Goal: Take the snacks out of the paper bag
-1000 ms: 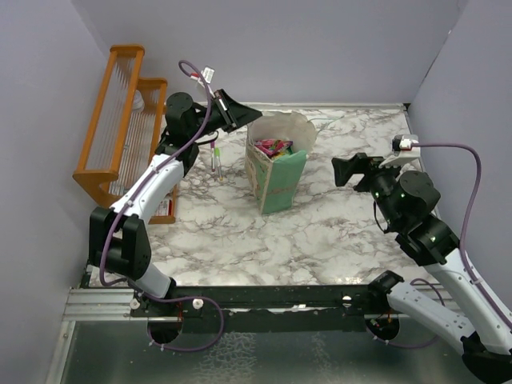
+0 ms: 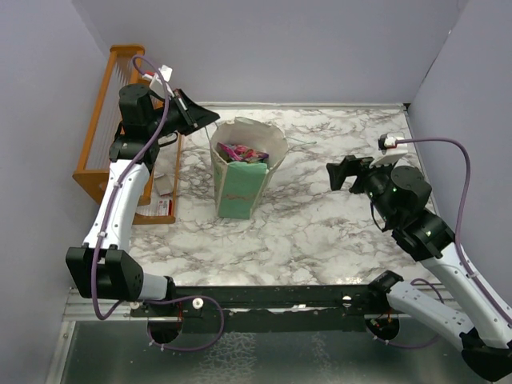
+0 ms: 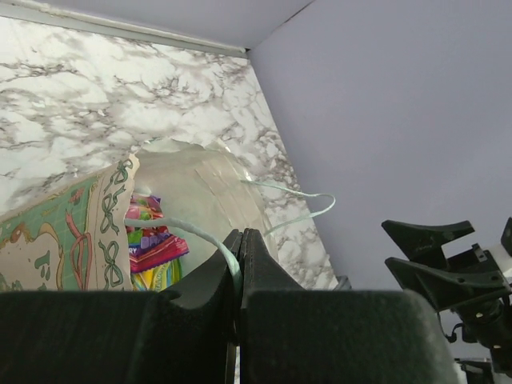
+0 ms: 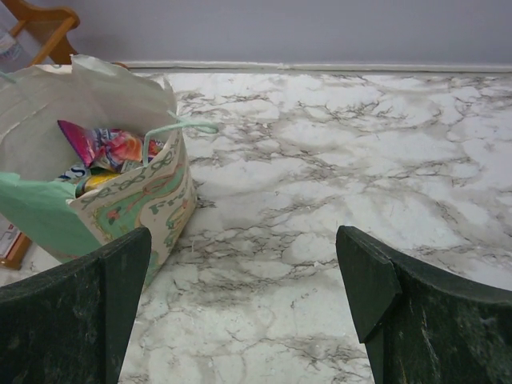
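Note:
The paper bag (image 2: 240,192), green in front with a cream inside, stands open on the marble table, left of centre. Colourful snack packets (image 2: 244,153) lie inside it, and the right wrist view also shows a pink-purple packet (image 4: 108,148). At the bag's upper left, my left gripper is shut on the pale green handle (image 3: 196,230). The other handle (image 3: 308,212) sticks out loose on the far side. My right gripper (image 2: 334,174) is open and empty, over the table well to the bag's right.
A wooden rack (image 2: 104,120) stands at the left edge, beneath my left arm. Bare marble (image 4: 320,184) stretches right of the bag. Grey walls (image 2: 280,48) close off the back and both sides.
The bag has shifted left and slightly toward the front with my left gripper, its handle still in the fingers. Thin things seen earlier left of it are now hidden. The right arm has moved slightly left.

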